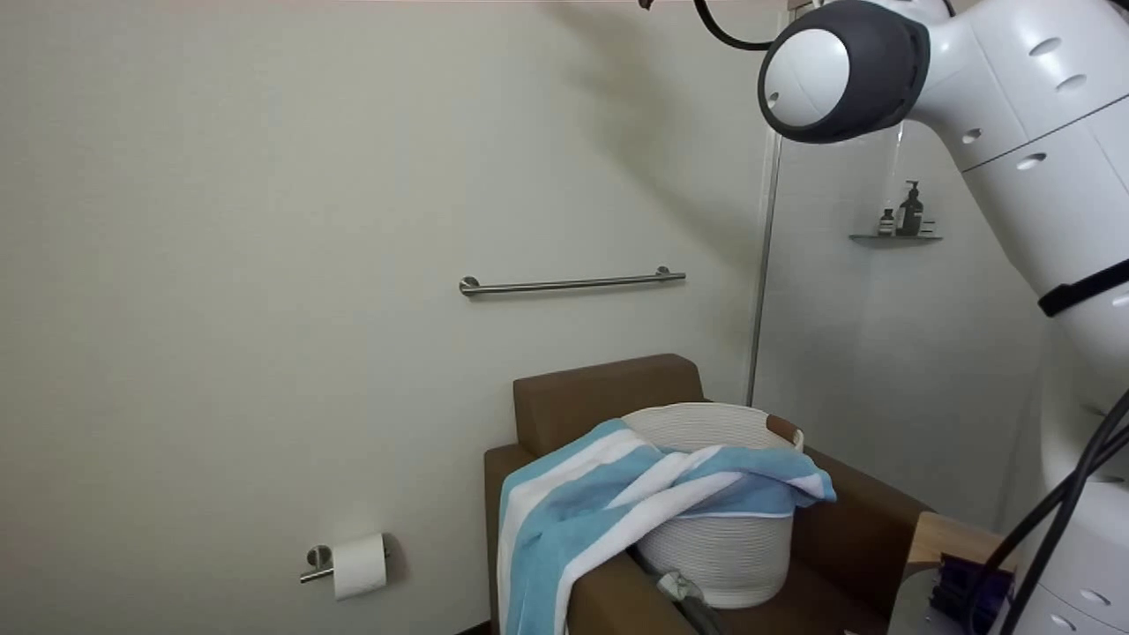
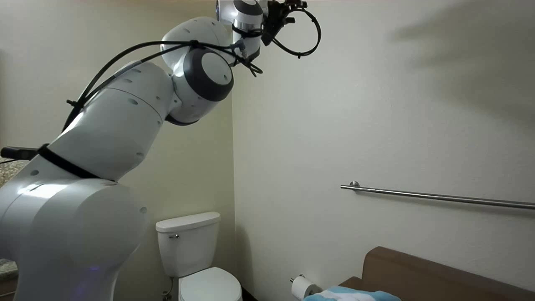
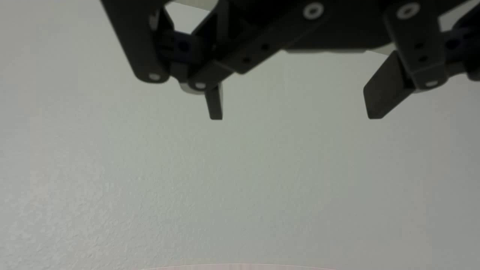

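Observation:
My gripper is open in the wrist view, its two fingers wide apart with only bare wall beyond them. In exterior view 2 the gripper is partly cut off at the top edge, high above the furniture. A blue and white striped towel (image 1: pixel 593 481) drapes over a white woven basket (image 1: pixel 730 556) and the arm of a brown chair (image 1: pixel 609 390). The towel and basket are far below the gripper and not touched by it. On the wall above the chair runs a bare metal towel bar (image 1: pixel 577 284).
A toilet paper roll (image 1: pixel 360 566) hangs low on the wall. The toilet (image 2: pixel 188 246) stands in the corner behind the arm. A shower shelf with bottles (image 1: pixel 908 212) is at the right. The wall around the bar is clear.

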